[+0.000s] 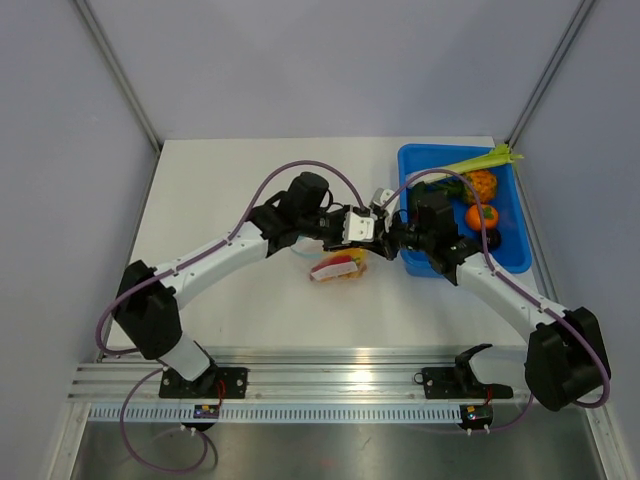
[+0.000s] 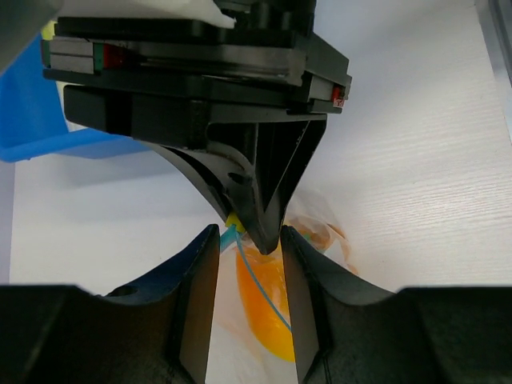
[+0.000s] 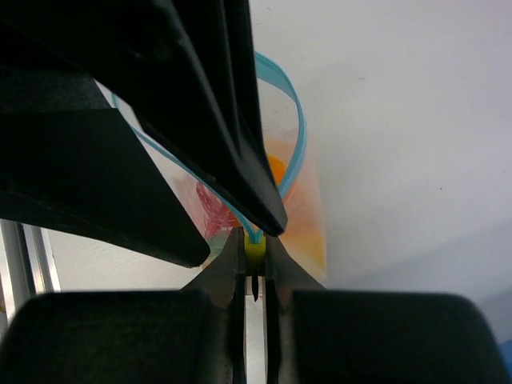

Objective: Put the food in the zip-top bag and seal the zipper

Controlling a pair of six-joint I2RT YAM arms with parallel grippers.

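The clear zip top bag (image 1: pixel 317 252) rests on the table, with red and yellow-orange food (image 1: pixel 340 264) inside. Its blue zipper rim (image 3: pixel 298 152) forms an open loop in the right wrist view. My right gripper is shut on the yellow zipper slider (image 3: pixel 255 260) at one end of that rim. Around this same end stands my left gripper, open. In the left wrist view the blue zipper line (image 2: pixel 260 286) passes through the gap between its fingers, and the right gripper's tips are just beyond. From above, both grippers hide the slider.
A blue bin (image 1: pixel 520 225) at the right holds celery (image 1: pixel 480 160), an orange cauliflower (image 1: pixel 482 185), an orange pepper (image 1: pixel 481 217) and a dark round item (image 1: pixel 490 239). The two grippers are crowded together. Bare table lies left and in front of the bag.
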